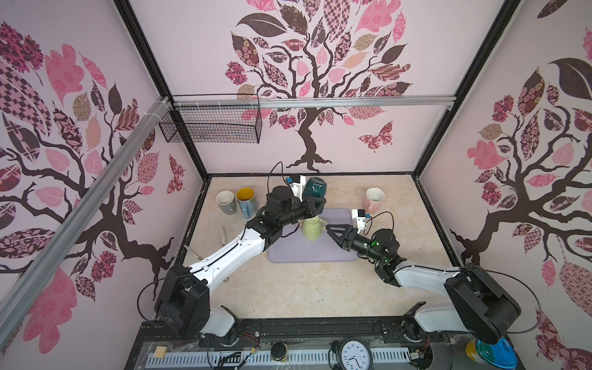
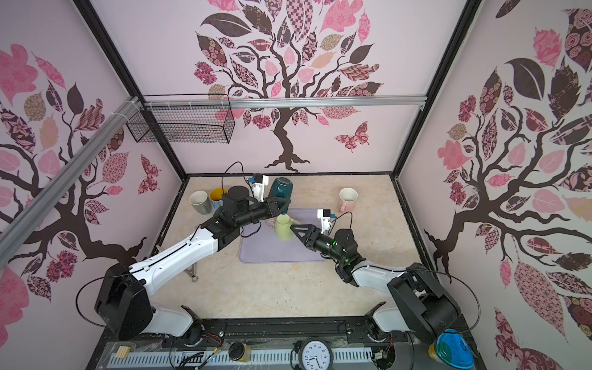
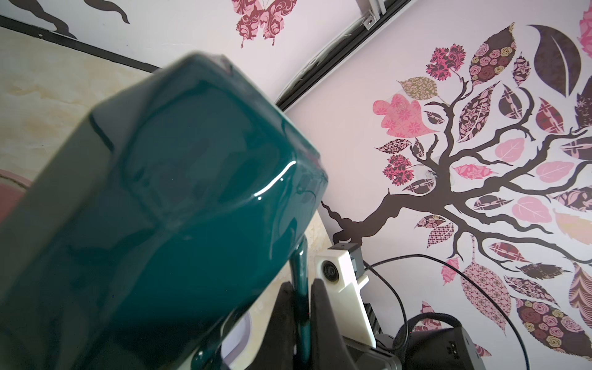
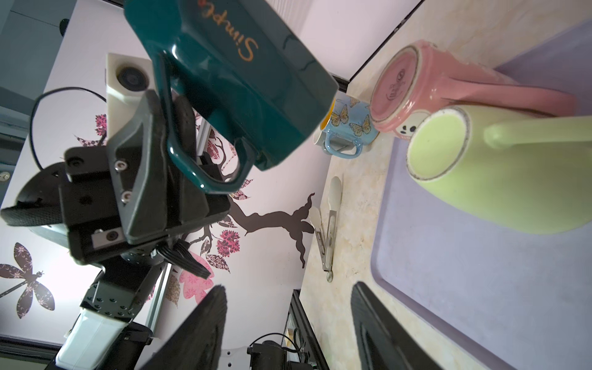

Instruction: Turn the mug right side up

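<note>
A teal mug [image 1: 315,187] is held up over the back of the lavender tray [image 1: 289,257]. My left gripper is shut on its thin handle, which shows between the fingers. Lettering shows on the mug's side in the right wrist view, where the mug [image 4: 246,67] is slanted; its opening cannot be made out. My right gripper has its fingers apart, nothing between them. It is in front of the teal mug and lower, close to the right of a green mug [image 1: 312,230]. The green mug stands base-up on the tray.
A pink mug [image 4: 425,86], base-up too, is beside the green one. At back left stand a grey mug [image 1: 226,202] and a blue mug [image 1: 246,203]; a pale pink mug [image 1: 374,200] is at back right. Tongs [image 4: 330,228] lie left of the tray. The front table is clear.
</note>
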